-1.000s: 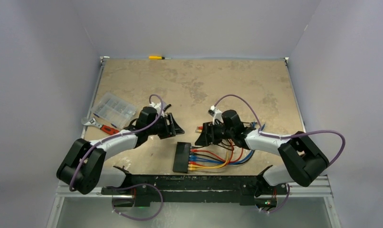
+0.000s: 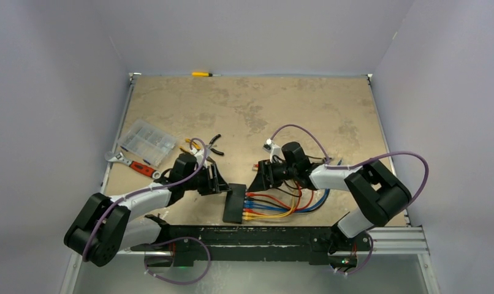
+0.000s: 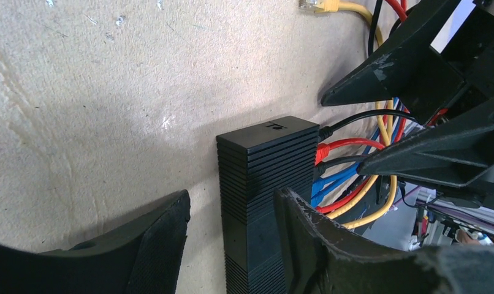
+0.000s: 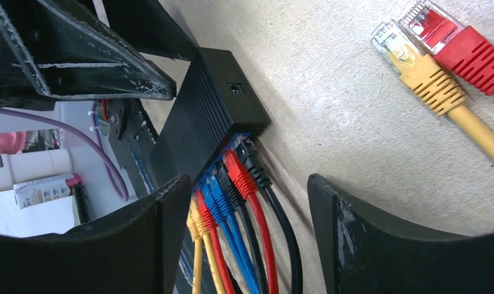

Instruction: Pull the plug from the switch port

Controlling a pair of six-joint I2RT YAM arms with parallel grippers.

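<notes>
A black ribbed switch (image 2: 234, 204) lies near the front edge, with black, red, blue and yellow plugs (image 4: 239, 171) in the row of ports along its right side. My left gripper hangs open just over the switch's left end in the top view, the switch between and beyond its fingers in the left wrist view. My right gripper stands open above the plugged cables, with a black cable and its neighbours seen between its fingertips.
Loose yellow and red plugs (image 4: 433, 71) lie beside the switch. A parts box (image 2: 148, 141), an adjustable wrench (image 2: 140, 166) and pliers (image 2: 215, 144) lie at the left. The back of the board is mostly clear.
My left gripper has moved down toward the front, to the switch. My right gripper has shifted slightly toward the switch, settling over its cable side.
</notes>
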